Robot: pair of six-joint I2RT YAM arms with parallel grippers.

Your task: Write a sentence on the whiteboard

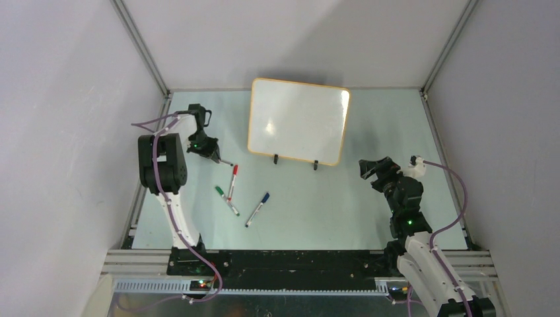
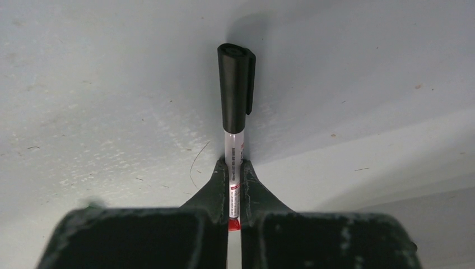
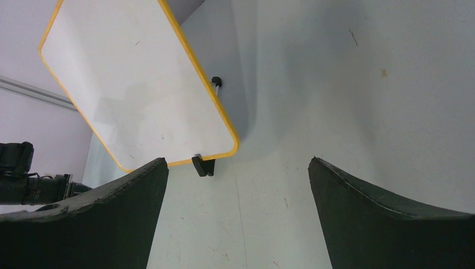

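Observation:
A marker with a black cap (image 2: pixel 234 89) and white barrel lies lengthwise between the fingers of my left gripper, which is shut on the barrel below the cap. From the top, the left gripper (image 1: pixel 216 157) is low over the table, left of the whiteboard, with a short end of the black-capped marker (image 1: pixel 226 162) sticking out. The blank whiteboard (image 1: pixel 298 120), yellow-edged, leans on a stand at the back centre. My right gripper hangs open and empty to the right of the whiteboard (image 3: pixel 140 95).
Close to the left gripper lies a red-capped marker (image 1: pixel 232 182). A green-capped marker (image 1: pixel 228 201) touches or nearly touches its lower end, and a blue-capped marker (image 1: pixel 257 210) rests further right. Bare table (image 1: pixel 330 205) fills the centre front.

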